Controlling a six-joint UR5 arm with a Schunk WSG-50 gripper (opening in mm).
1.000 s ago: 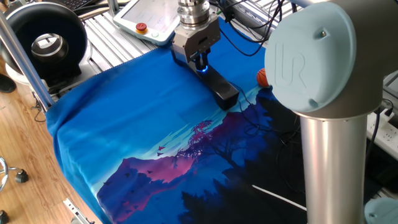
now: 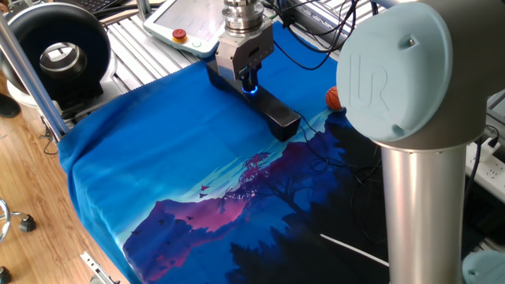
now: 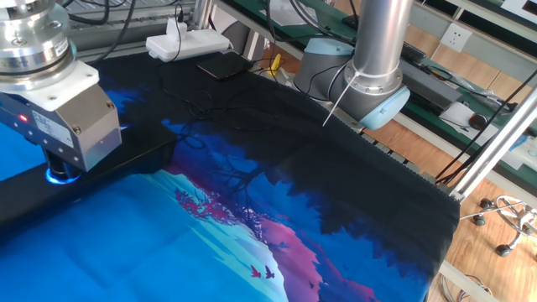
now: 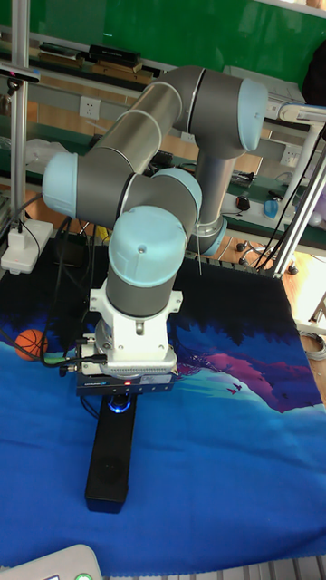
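A long black bar, seemingly a speaker (image 2: 276,114), lies on the blue printed cloth (image 2: 170,126). On its top is a knob (image 3: 61,177) with a glowing blue ring. My gripper (image 2: 250,85) points straight down at this knob, its dark fingertips at or touching it. In exterior view 2 the gripper (image 3: 59,164) covers most of the knob. From exterior view 3, the arm hides the fingers, and the speaker (image 4: 110,464) reaches out toward the cloth's near edge. Whether the fingers are closed around the knob is too small to make out.
An orange ball (image 2: 333,98) rests beside the speaker, near loose black cables (image 3: 205,105). The teach pendant (image 2: 185,24) lies at the back edge. A thin white rod (image 2: 355,248) sticks out over the dark part of the cloth. Much of the cloth is bare.
In exterior view 1, my gripper has shifted slightly left and down. The speaker has moved slightly left with it, its far end more than its near end. The ball has stayed put.
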